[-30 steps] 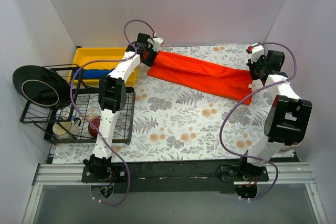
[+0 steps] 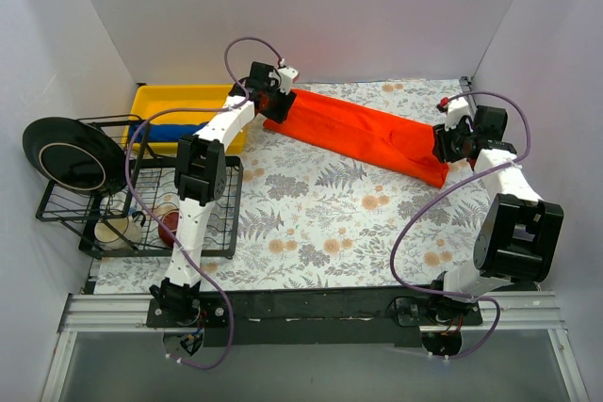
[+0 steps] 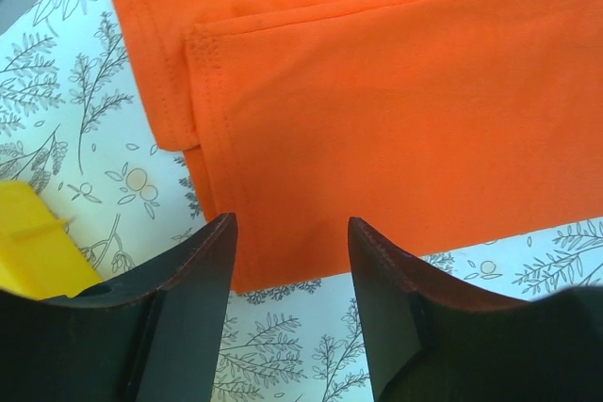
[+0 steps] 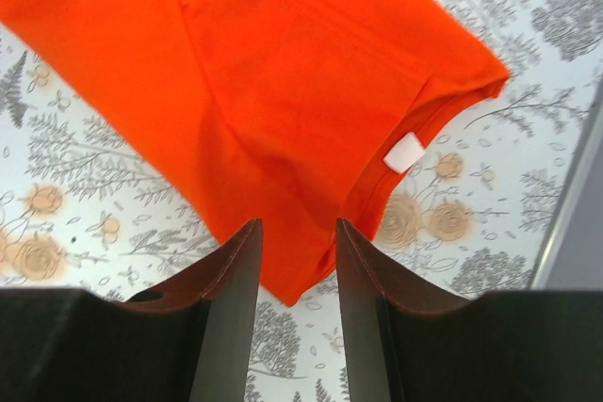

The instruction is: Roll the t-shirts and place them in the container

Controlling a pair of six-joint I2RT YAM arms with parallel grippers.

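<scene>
An orange T-shirt [image 2: 363, 134] lies folded into a long strip, slanting across the back of the table. Over its left end hovers my left gripper [image 2: 276, 112]; in the left wrist view its fingers [image 3: 203, 280] stand apart above the hem, with no cloth gripped. At the right end, my right gripper is also parted, its tips over the shirt's lower corner and nothing visibly pinched. A white label [image 4: 404, 152] shows at the neckline, beside a loose upper fold.
A yellow bin [image 2: 155, 99] with a rolled blue cloth [image 2: 170, 133] inside stands back left. In front of it is a black dish rack [image 2: 141, 244] with a dark pan [image 2: 73, 154] and mugs. The table's middle and front are clear.
The left gripper came a little to the right over the shirt's end. The right gripper moved slightly left and toward the front. The fold along the shirt's top now lies flatter.
</scene>
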